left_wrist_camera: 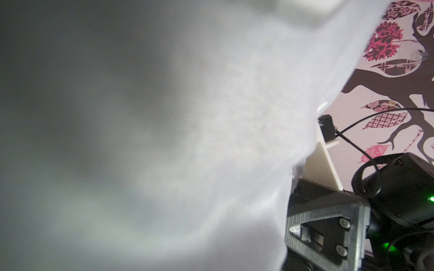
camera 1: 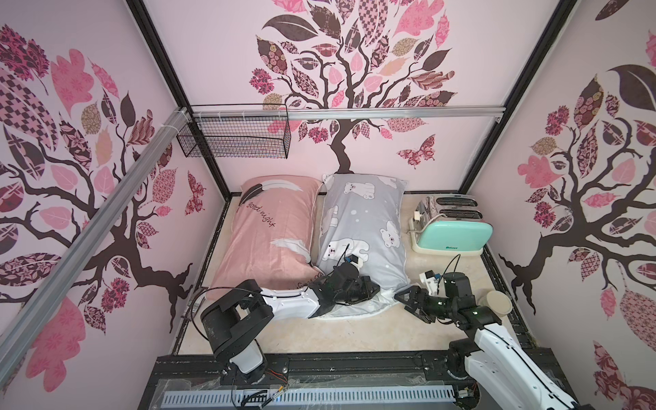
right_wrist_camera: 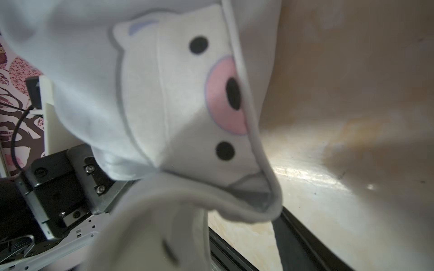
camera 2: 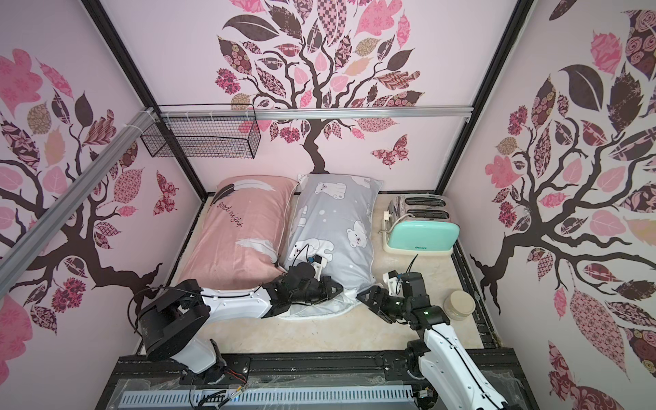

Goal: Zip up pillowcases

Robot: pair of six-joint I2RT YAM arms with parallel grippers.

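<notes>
A grey pillowcase with white bears [camera 1: 362,212] lies on a pillow. Its white near end [camera 1: 355,311] is gathered between my two grippers. At this near end, left of the middle, sits my left gripper [camera 1: 374,292], shut. Pale cloth [left_wrist_camera: 180,135] fills most of the left wrist view and hides its fingertips, so whether a thin fold is pinched there is unclear. My right gripper [camera 1: 403,299] stands open at the near right corner; in the right wrist view, the bear-printed cloth [right_wrist_camera: 189,90] hangs between its spread fingers. No zip slider is visible.
To the left lies a pink pillowcase [camera 1: 266,225], partly behind my left arm. A mint-green toaster [camera 1: 454,235] stands back right, and a round pale object [camera 1: 495,302] sits beyond my right arm. Bare table [camera 1: 307,338] shows along the front.
</notes>
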